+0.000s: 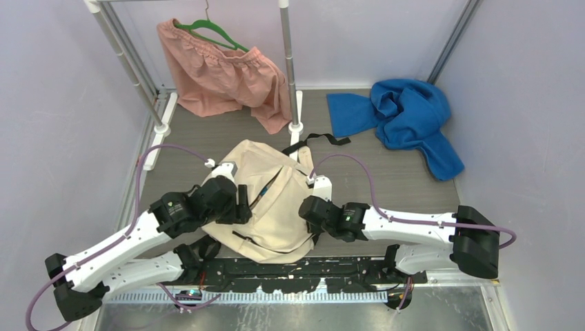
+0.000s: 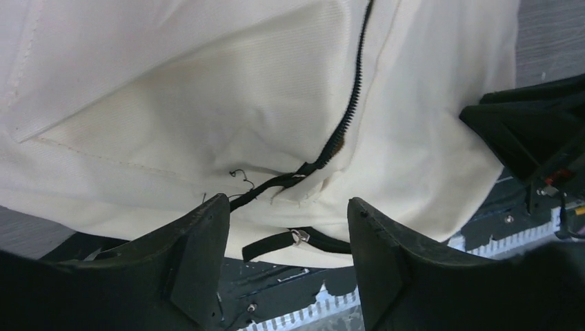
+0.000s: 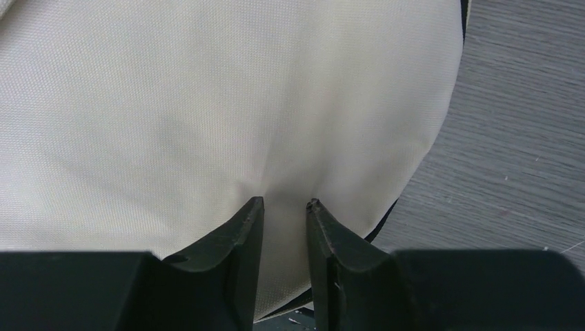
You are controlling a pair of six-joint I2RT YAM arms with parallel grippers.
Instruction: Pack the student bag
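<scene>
A cream fabric bag point(image 1: 276, 227) lies flat on the floor with an open slit showing a bit of blue inside. In the left wrist view a black zipper point(image 2: 348, 103) runs diagonally across the fabric, with a short puller strap point(image 2: 269, 243) below. My left gripper is open above these, nothing between its fingers. My right gripper is at the bag's right edge, its fingertips close together but apart, on or just over the fabric; I cannot tell whether cloth is between them.
Pink shorts point(image 1: 214, 76) hang on a green hanger between metal posts at the back. A blue cloth point(image 1: 407, 117) lies at the back right. Grey floor point(image 1: 386, 179) is clear right of the bag.
</scene>
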